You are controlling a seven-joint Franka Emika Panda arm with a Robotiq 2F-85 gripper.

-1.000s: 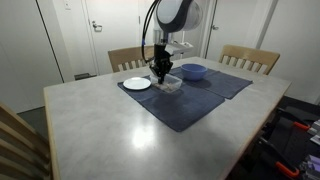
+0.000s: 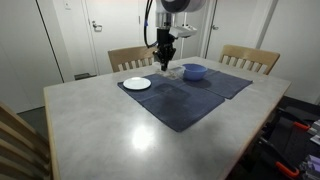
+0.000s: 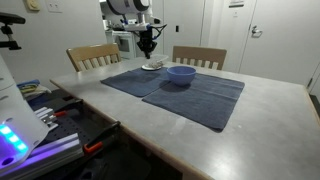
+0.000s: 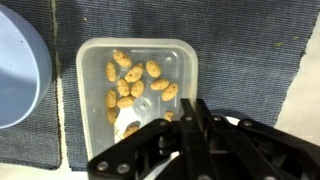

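Note:
A clear rectangular container [image 4: 150, 60] holding several small tan, peanut-shaped pieces [image 4: 137, 73] fills the middle of the wrist view. At its lower right edge my gripper is shut on the container's rim. In exterior view 1 the gripper [image 2: 164, 67] and the container [image 2: 176, 72] are at the far side of the table, between the white plate [image 2: 137, 83] and the blue bowl [image 2: 194, 72]. Exterior view 2 shows the gripper [image 3: 153, 44] near the plate at the far end, the container small and hard to make out.
Dark blue cloths [image 2: 180, 103] lie under and around the bowl and plate. The near left of the table [image 2: 95, 130] is bare. Wooden chairs [image 2: 135, 57] stand along the far edge.
Gripper and container have moved up together and slightly right in exterior view 1. Plate and bowl have stayed in place.

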